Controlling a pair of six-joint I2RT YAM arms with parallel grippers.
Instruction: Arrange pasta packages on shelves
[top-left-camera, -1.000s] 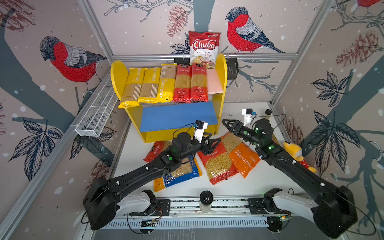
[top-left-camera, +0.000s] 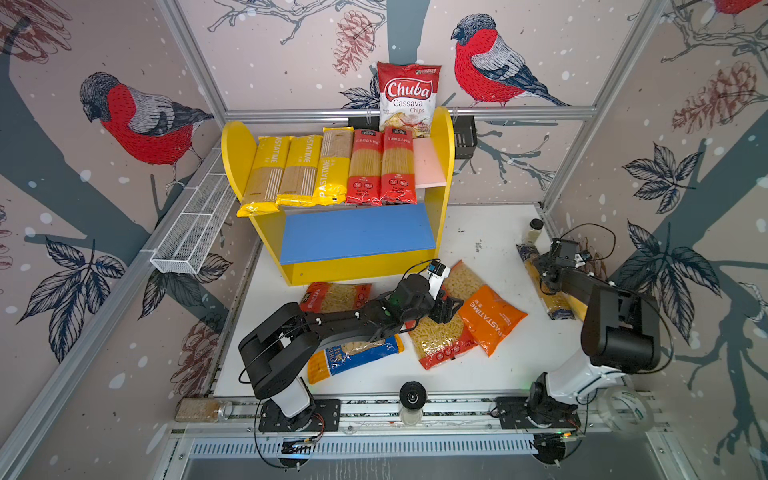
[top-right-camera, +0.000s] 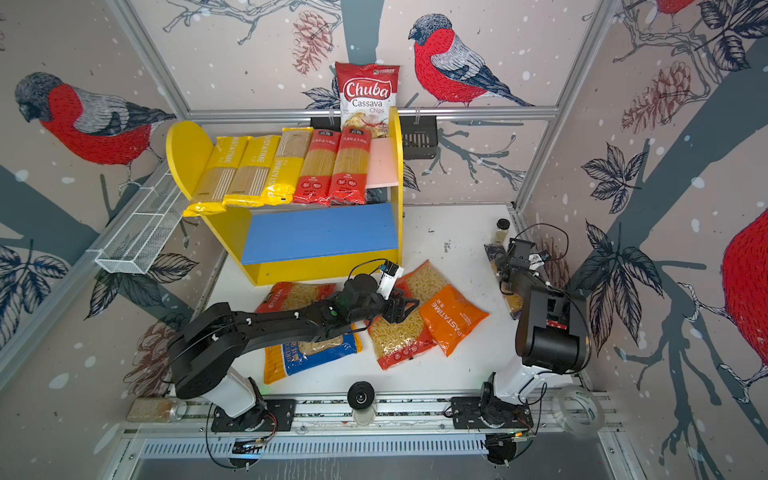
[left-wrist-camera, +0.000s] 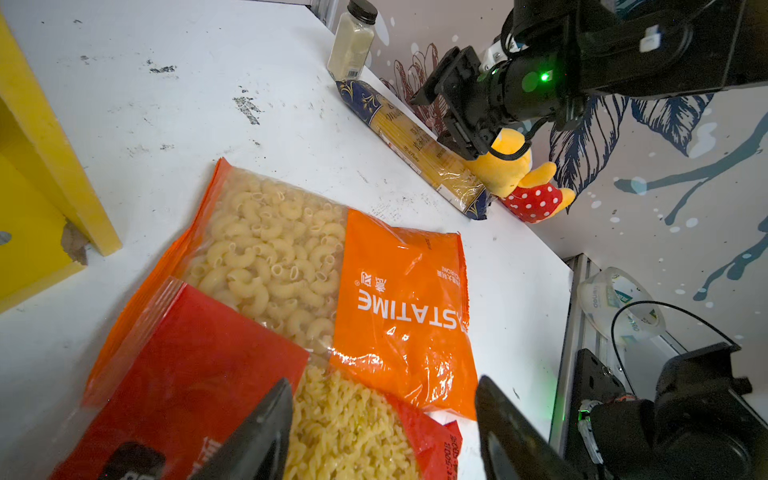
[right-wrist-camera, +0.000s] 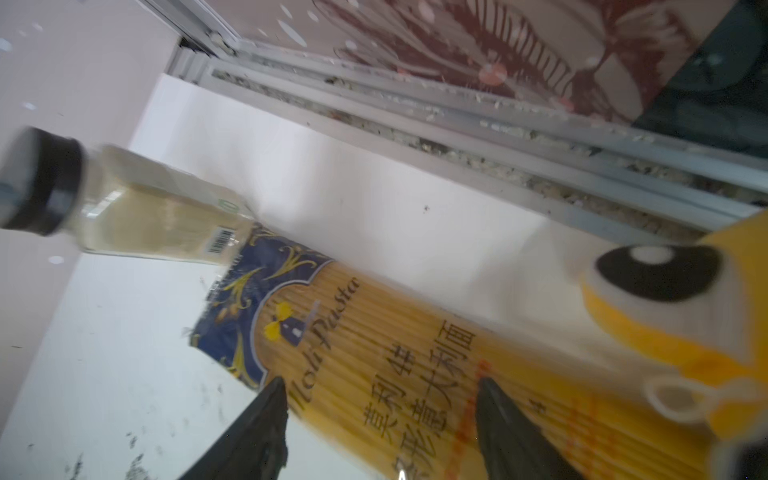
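Note:
Yellow and red spaghetti packs (top-left-camera: 363, 166) line the top shelf of the yellow shelving unit; its blue middle shelf (top-left-camera: 357, 232) is empty. My left gripper (top-left-camera: 444, 306) stands open above red pasta bags (left-wrist-camera: 192, 376) and an orange macaroni bag (left-wrist-camera: 404, 320); a blue-and-orange bag (top-left-camera: 353, 360) lies near the front. At the right edge, my right gripper is part open over a long Moli Pasta spaghetti pack (right-wrist-camera: 344, 336), nothing seen held between its fingers.
A seasoning jar (right-wrist-camera: 160, 208) touches the pack's back end. A yellow plush toy (left-wrist-camera: 532, 192) lies beside the pack. A chips bag (top-left-camera: 408, 96) stands at the back of the unit. Bare table lies right of the unit.
My right gripper has swung right and down from beside the shelving to over the spaghetti pack at the edge. The left gripper has moved right and lower over the bags.

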